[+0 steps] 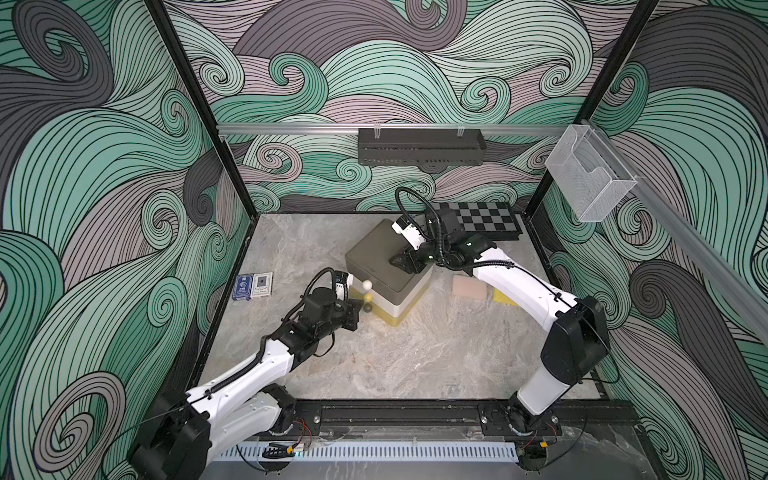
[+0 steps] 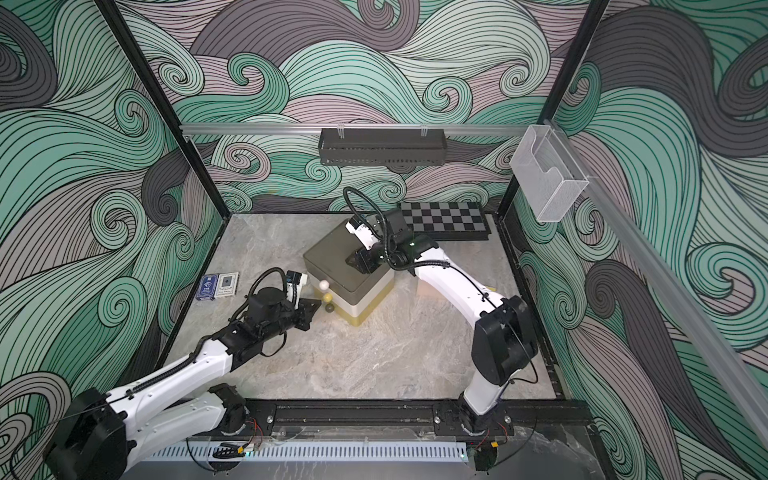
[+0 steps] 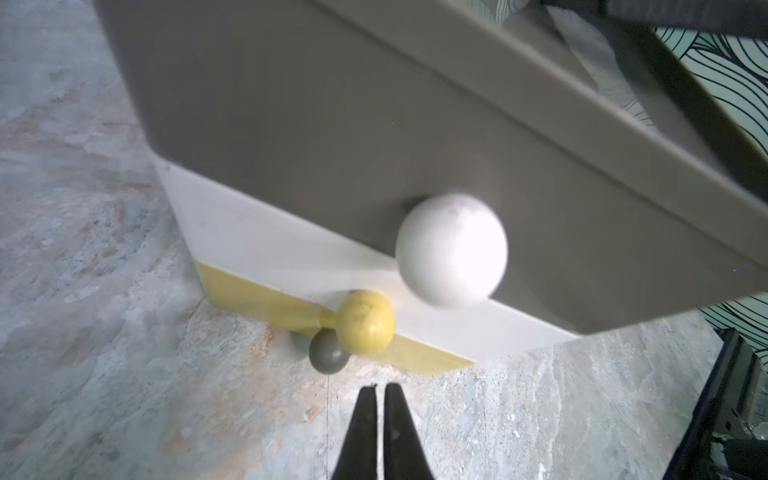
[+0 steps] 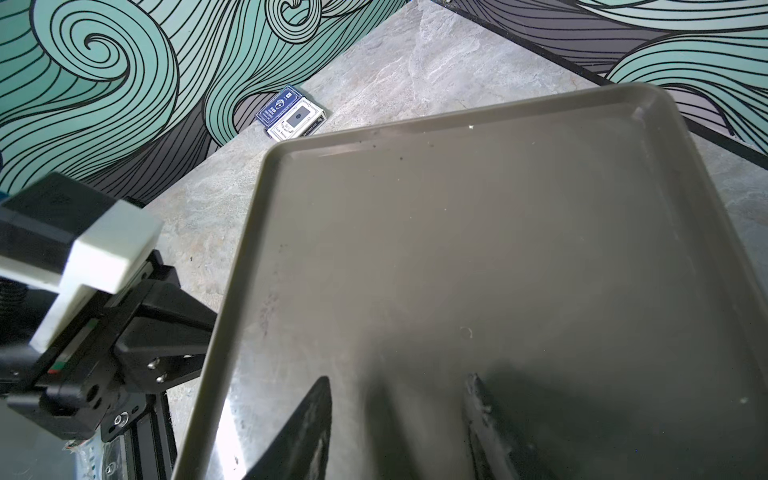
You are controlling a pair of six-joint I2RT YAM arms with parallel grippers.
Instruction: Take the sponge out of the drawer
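The drawer box (image 1: 380,252) stands mid-table, with a grey top, a white middle and a yellow bottom layer. Its fronts look flush in the left wrist view, each with a ball knob: white knob (image 3: 452,250), yellow knob (image 3: 365,322), grey knob (image 3: 329,351). My left gripper is shut, its fingertips nearly together with nothing between them, just in front of and apart from the knobs. Over the box's top, my right gripper is open, fingers spread and empty. No sponge shows inside the box; its interior is hidden.
A pink block (image 1: 469,287) and a yellow piece (image 1: 504,297) lie right of the box, partly by the right arm. Card packs (image 1: 252,286) rest at far left, a chessboard (image 1: 478,220) at the back. The front table is free.
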